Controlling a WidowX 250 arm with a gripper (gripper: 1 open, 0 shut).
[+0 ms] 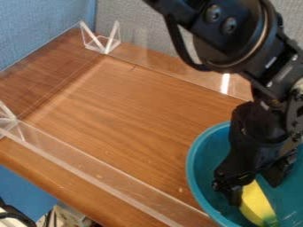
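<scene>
The black gripper [246, 183] is inside the blue bowl [201, 168] at the lower right, shut on a yellow banana-like object [258, 206] with a green end, which hangs below its fingers. The arm covers much of the bowl's right side.
The wooden table top [119, 115] is clear to the left of the bowl. Clear plastic strips with white corner brackets [101, 37] run along its edges, and grey and blue partitions stand behind.
</scene>
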